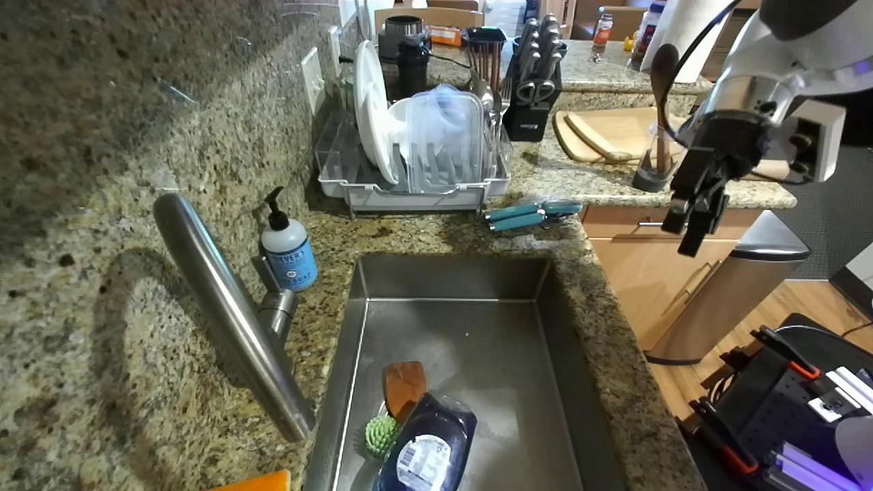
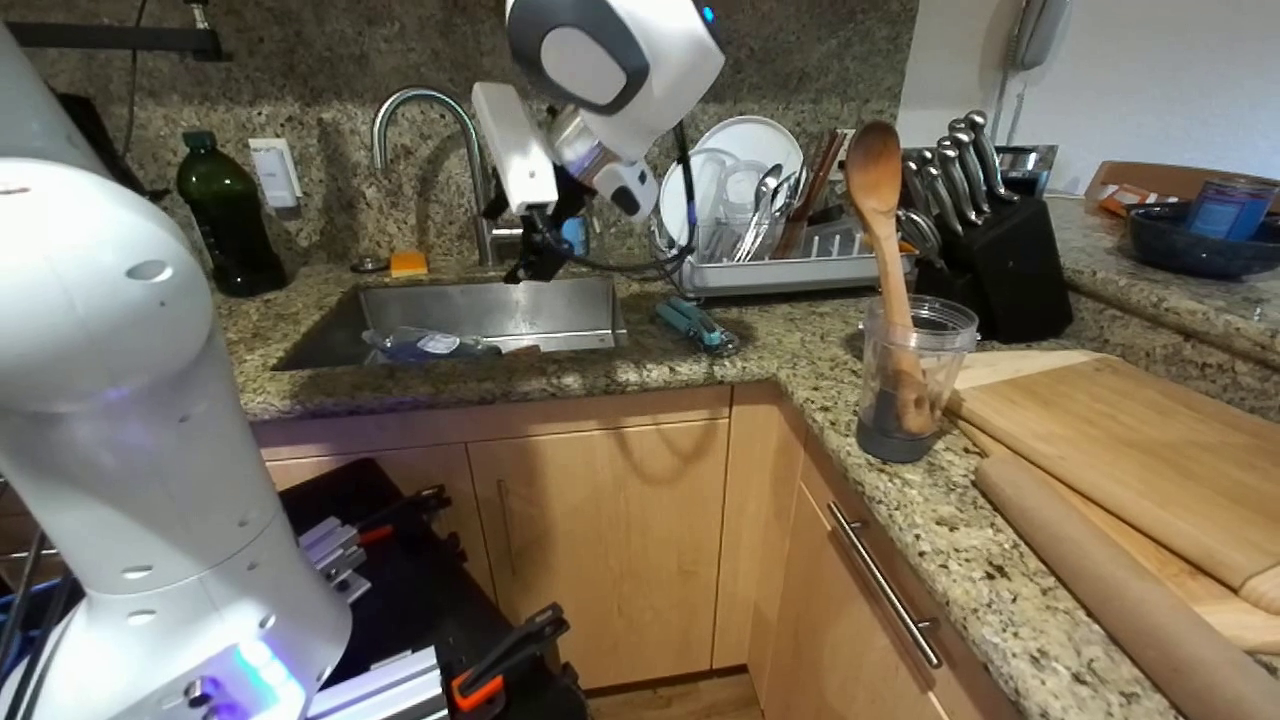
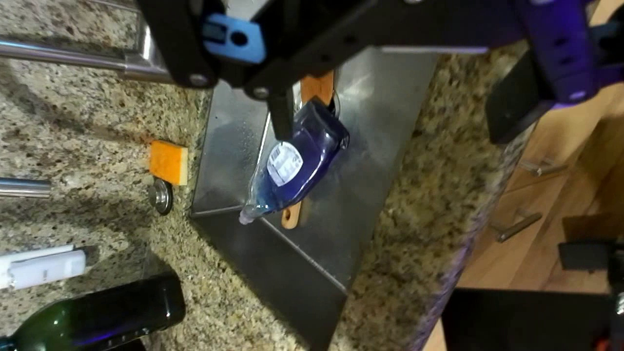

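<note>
High to the right of the sink, my open gripper (image 1: 685,232) points downward in exterior view 1, with nothing held between its fingers. In the wrist view one finger (image 3: 282,120) overlaps the sight of a dark blue dish-soap bottle (image 3: 307,155), while the other stands far off to the right. That bottle lies on its side in the steel sink (image 1: 491,344). A wooden utensil (image 1: 405,389) and a green scrubber (image 1: 380,434) lie beside it, partly covered from view. The gripper is apart from all of them.
The faucet (image 1: 233,319) arches at the sink's left. Behind the sink are a full dish rack (image 1: 417,196) and a teal-handled tool (image 1: 524,214). A clear cup (image 2: 888,384) holds a wooden spoon (image 2: 882,204). An orange sponge (image 3: 168,163) and green bottle (image 3: 111,313) stand by the sink.
</note>
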